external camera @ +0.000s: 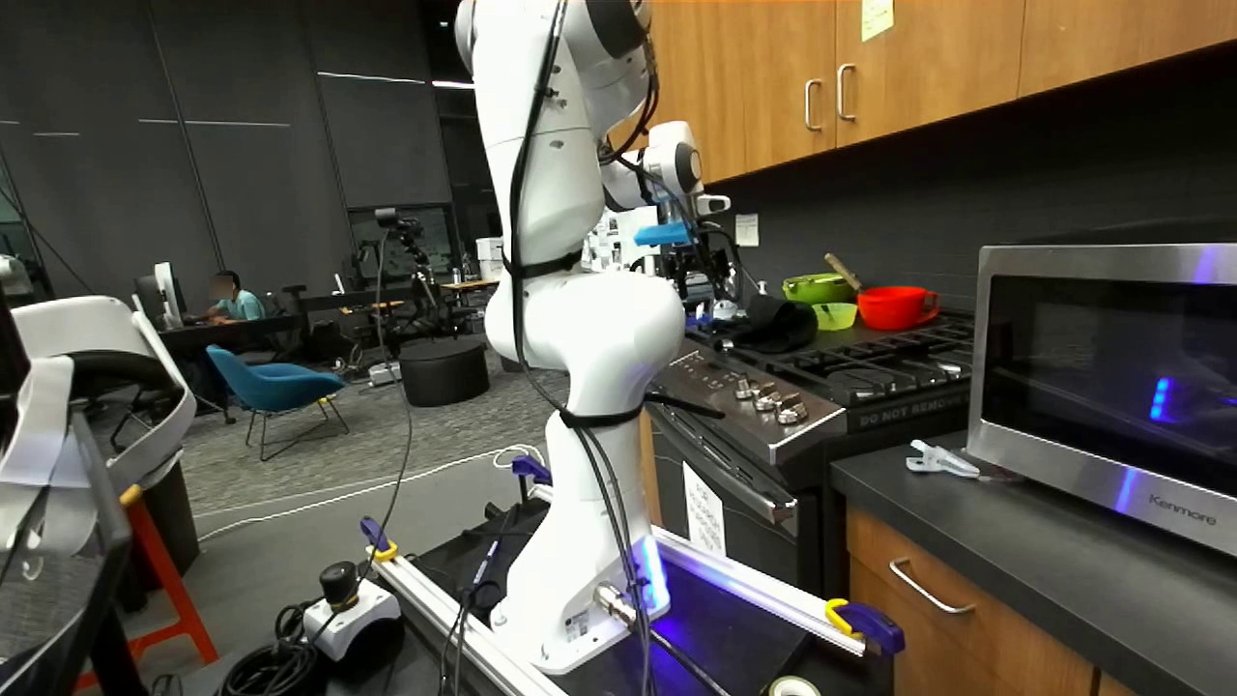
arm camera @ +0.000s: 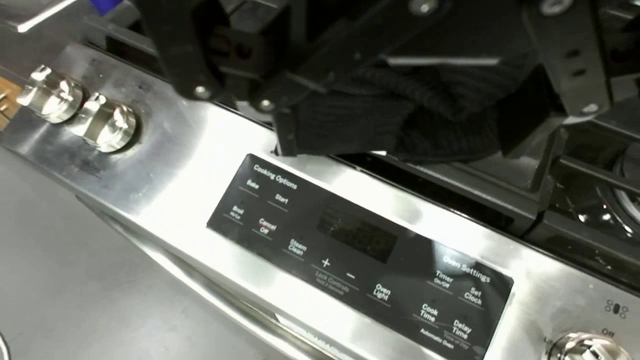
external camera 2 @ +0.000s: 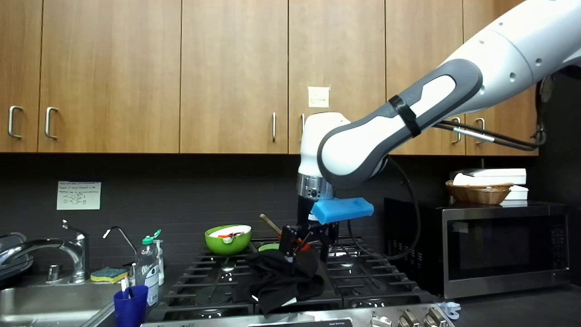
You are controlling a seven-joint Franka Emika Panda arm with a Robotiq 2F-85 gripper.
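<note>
My gripper (external camera 2: 307, 255) points down over the stove, its fingers spread apart. A crumpled black cloth (external camera 2: 283, 280) lies on the grates just below it in the second exterior view. In the wrist view the cloth (arm camera: 384, 120) shows between and behind the parted fingers of the gripper; whether they touch it cannot be told. From the first exterior view, the gripper (external camera: 709, 284) is seen from behind the arm, near the dark cloth (external camera: 779, 323); its fingertips are hard to make out there.
Behind the cloth stand a green bowl (external camera 2: 227, 242) and a red pot (external camera: 895, 307). A microwave (external camera 2: 504, 248) stands on the right, the sink (external camera 2: 57, 305) on the left, with a blue cup (external camera 2: 130, 306) beside it. Cabinets (external camera 2: 234, 76) hang above the stove.
</note>
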